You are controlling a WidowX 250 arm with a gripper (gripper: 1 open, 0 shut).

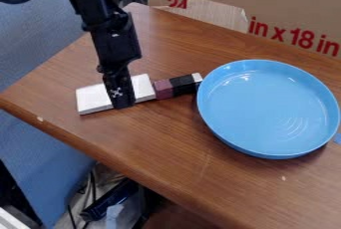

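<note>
My black gripper [119,92] reaches down from the upper left onto a long bar on the wooden table. The bar has a white part [94,99] at the left and a dark maroon and black part [173,87] at the right, with a small pale tip near the plate. My fingertips sit over the white part; whether they are closed on it is hidden. A light blue plate [266,109] lies to the right of the bar.
A cardboard box [253,4] stands along the back. The table [160,153] is bare in front of the bar and behind it. Its left edge is close to the bar, with cables and clutter below.
</note>
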